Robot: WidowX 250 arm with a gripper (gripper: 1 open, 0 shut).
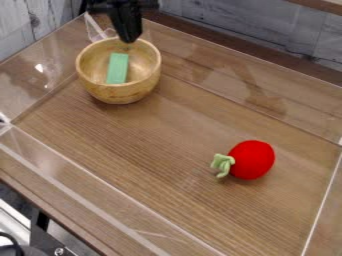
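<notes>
A tan round bowl (140, 85) holds a light green rectangular block (118, 67), lying inside near its middle. Above the bowl, at the top edge of the camera view, the dark arm and gripper (120, 12) are only partly visible and blurred; its fingertips and finger cannot be made out clearly. A red tomato-like object (253, 160) with a pale green stem lies on the wooden table at the lower right.
The wooden table (160, 180) is clear in the middle, lower left and upper right. Its edge runs along the left, with a dark area beyond at the lower left.
</notes>
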